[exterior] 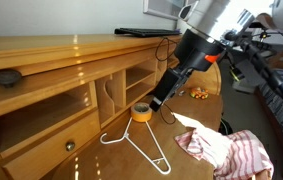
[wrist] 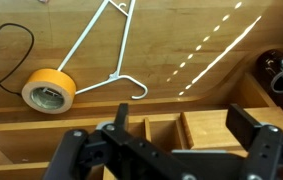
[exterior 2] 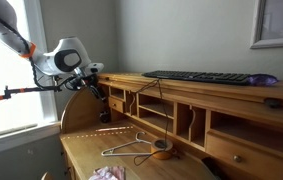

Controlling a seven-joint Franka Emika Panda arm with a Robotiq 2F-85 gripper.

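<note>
My gripper hangs above the desk, its two dark fingers spread apart with nothing between them. Below it in the wrist view lie a white clothes hanger (wrist: 124, 45) and a roll of orange tape (wrist: 53, 78). From the first exterior side, the tape (exterior: 141, 108) rests near the cubbyholes, and the hanger (exterior: 164, 160) lies flat in front of it. A pink and white cloth (exterior: 214, 148) is bunched at the desk's near right edge. In the second exterior view the arm's gripper (exterior 2: 99, 92) is at the left end of the desk.
The wooden hutch with cubbyholes and a drawer (exterior: 59, 144) runs along the back. A black keyboard (exterior 2: 203, 77) sits on its top. A dark rounded object (wrist: 278, 68) stands at the wrist view's right edge. Bare desk shows beside the hanger.
</note>
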